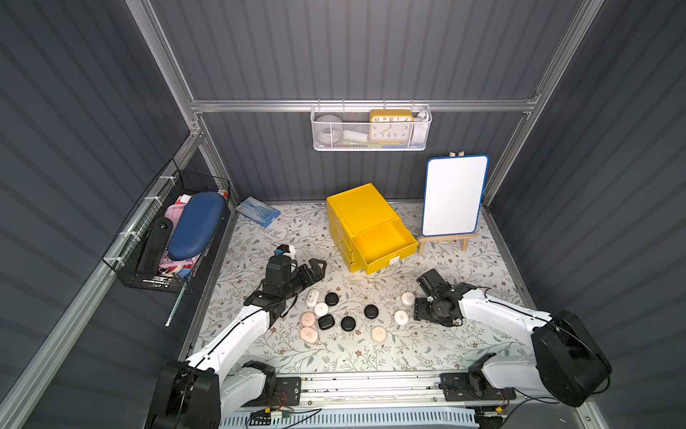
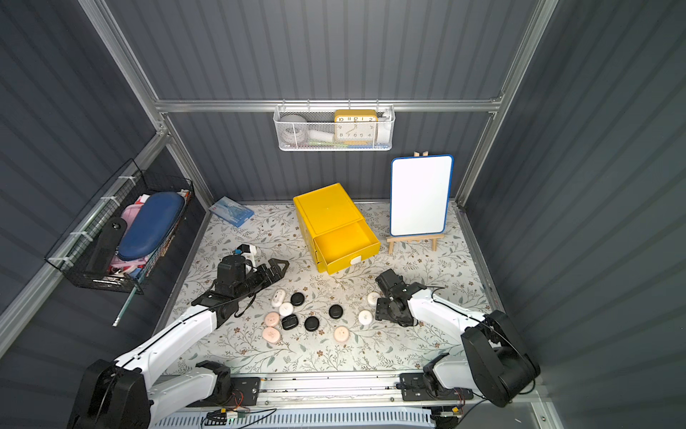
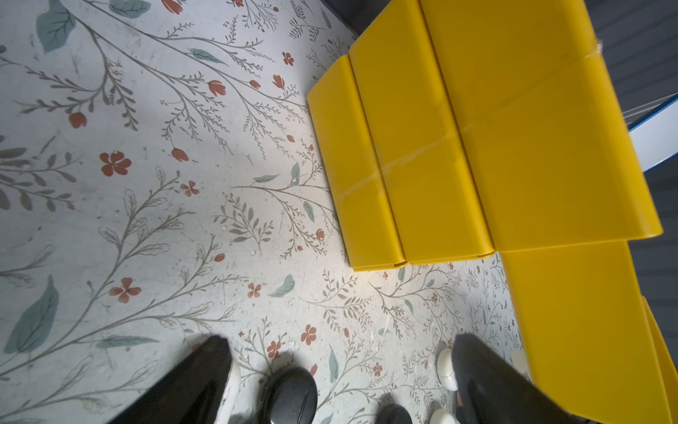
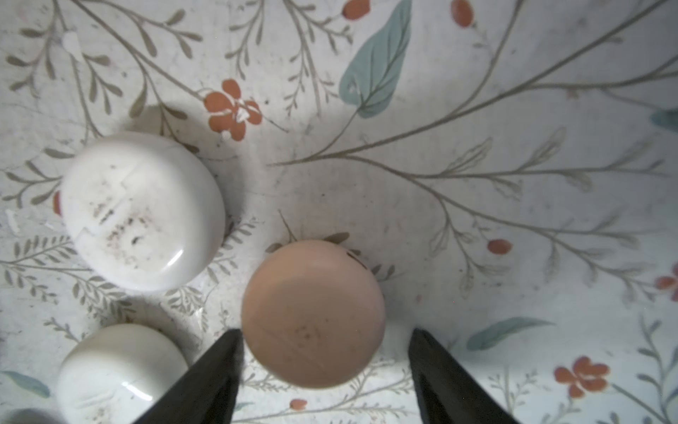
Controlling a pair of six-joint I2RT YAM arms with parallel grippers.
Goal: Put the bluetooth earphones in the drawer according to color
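Note:
Round earphone cases in white, black and pink lie on the floral table, among them a black one (image 1: 370, 311) and a pink one (image 1: 378, 334). The yellow drawer unit (image 1: 357, 211) has its top drawer (image 1: 382, 246) pulled out, empty. My right gripper is low over a pink case (image 4: 310, 304), fingers apart on either side of it, with white cases (image 4: 141, 212) to its left. My left gripper stands open left of the drawer unit, above the table, holding nothing.
A whiteboard on an easel (image 1: 453, 196) stands at the back right. A blue packet (image 1: 258, 211) lies at the back left. A black wire basket (image 1: 153, 282) hangs on the left wall.

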